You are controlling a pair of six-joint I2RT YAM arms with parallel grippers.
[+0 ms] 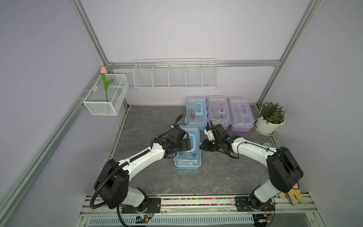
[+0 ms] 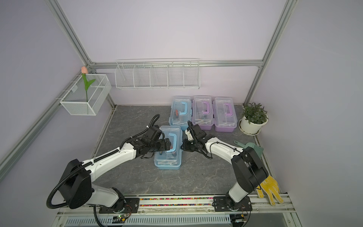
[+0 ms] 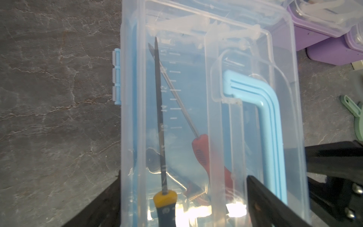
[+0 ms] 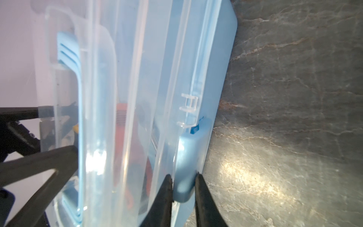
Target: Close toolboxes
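A blue toolbox (image 1: 187, 163) with a clear lid stands in the middle of the table. Its lid lies over the base, and screwdrivers show through it. On top is a blue carry handle (image 3: 270, 124). Above the lid, my left gripper has its fingers wide apart, one near each side of the lid's left part. At the box's right side, my right gripper has its narrowly parted fingertips on either side of a blue latch (image 4: 186, 155). Whether they press on it cannot be told. Clear lid tabs (image 4: 189, 106) show beside the latch.
Behind stand a second blue toolbox (image 1: 196, 109) and two purple ones (image 1: 218, 109), lids down. A potted plant (image 1: 270, 119) is at the right edge. Bare table lies left and in front. Both arms' wrists are close together, the left one over the box's left side and the right one just right of the box.
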